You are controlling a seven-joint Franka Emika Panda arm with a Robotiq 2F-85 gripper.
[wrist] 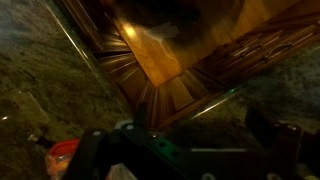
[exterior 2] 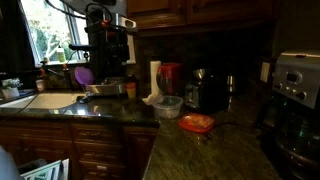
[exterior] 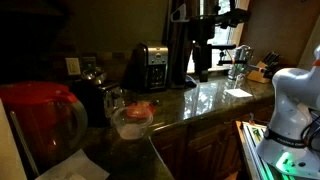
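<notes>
My gripper (exterior: 203,74) hangs high in the air at the right of exterior view 1, pointing down with nothing held. In the wrist view the dark fingers of the open gripper show along the bottom, apart from each other, over the counter edge and wooden cabinet fronts. A clear bowl (exterior: 132,124) stands on the counter, well away from the gripper. A red dish (exterior 2: 196,123) lies near the clear bowl (exterior 2: 168,106) in exterior view 2. At the lower left of the wrist view is a red item (wrist: 62,152), partly cut off.
A toaster (exterior: 156,70) stands against the back wall. A large clear pitcher with a red lid (exterior: 42,122) fills the left foreground of exterior view 1. In exterior view 2, a coffee maker (exterior 2: 297,85) stands at right, and the dark countertop (exterior 2: 190,160) has clear room in front.
</notes>
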